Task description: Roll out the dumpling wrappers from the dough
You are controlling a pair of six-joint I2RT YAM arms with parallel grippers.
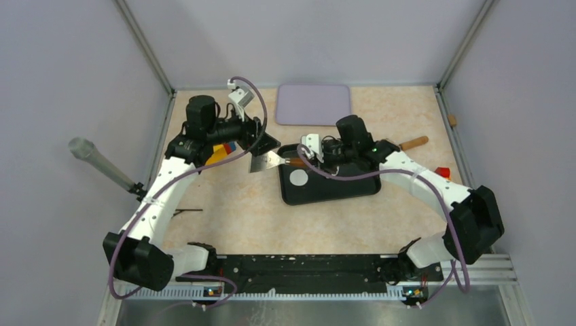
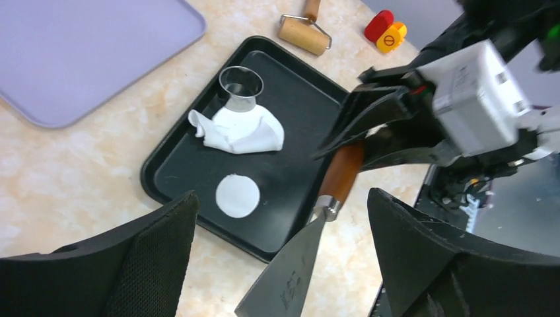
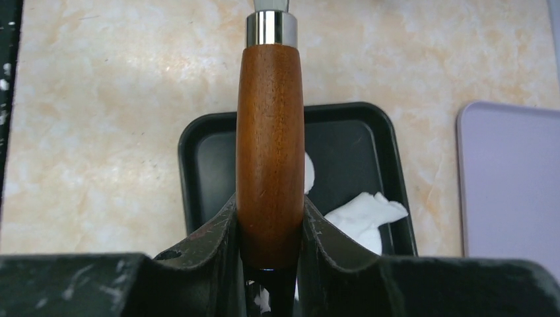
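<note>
A scraper with a metal blade [image 1: 265, 161] and a wooden handle [image 3: 269, 145] is in my right gripper, whose fingers close round the handle. In the left wrist view the blade [image 2: 284, 277] points down-left, between the open fingers of my left gripper, with a gap on both sides. The black tray [image 1: 326, 193] below holds a round white wrapper [image 2: 238, 195], a crumpled white piece [image 2: 244, 139] and a metal ring cutter [image 2: 242, 82].
A lavender board [image 1: 312, 105] lies at the back. The roller [image 2: 304, 34] and red and yellow pieces [image 2: 389, 36] are at the right. Coloured items [image 1: 221, 153] lie under the left arm. The front of the table is clear.
</note>
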